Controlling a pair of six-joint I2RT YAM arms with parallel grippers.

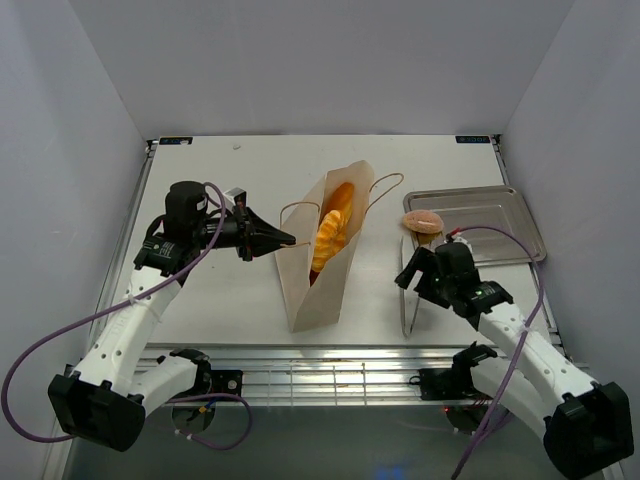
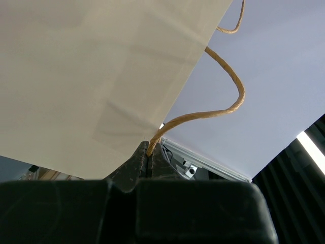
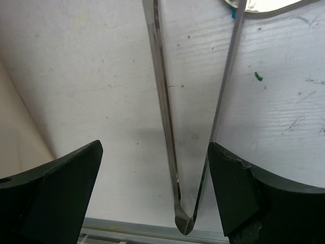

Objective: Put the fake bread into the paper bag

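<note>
The tan paper bag [image 1: 317, 311] stands open at mid-table with orange-yellow fake bread [image 1: 330, 236] inside it. My left gripper is shut on the bag's twisted cord handle [image 2: 231, 73]. On the right, a round brown bread [image 1: 424, 221] is at the far end of metal tongs [image 1: 407, 320], by the tray's left edge. My right gripper hangs over the tongs' near part, fingers [image 3: 84, 165] parted on either side of both tong arms [image 3: 165, 112]. The gap between the left finger and the tongs is clear.
A metal tray [image 1: 485, 191] lies at the back right, its floor bare. The bag's right-hand cord handle [image 1: 385, 184] sticks out toward the tongs. White table is free at the back and left. A rail [image 1: 300, 366] runs along the front edge.
</note>
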